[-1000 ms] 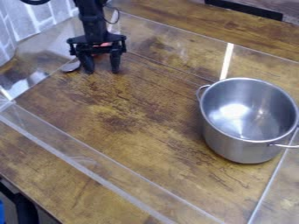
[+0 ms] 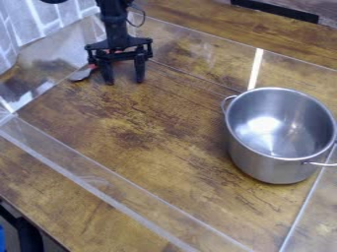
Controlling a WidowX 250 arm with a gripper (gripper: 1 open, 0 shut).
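Note:
The black robot gripper (image 2: 121,65) is low over the wooden table at the upper left, its arm reaching up out of view. A small light utensil (image 2: 82,72), apparently silver, lies beside and partly behind it, mostly hidden. Whether the fingers hold it or are open cannot be made out. A large steel pot (image 2: 274,128) with side handles stands empty at the right.
The wooden table (image 2: 118,157) is clear through the middle and front. Clear plastic or taped strips run along its left, front and right. A crumpled light sheet (image 2: 27,39) is at the top left.
The gripper has shifted slightly to the right, and what lay behind it shows a little more. The pot has not moved.

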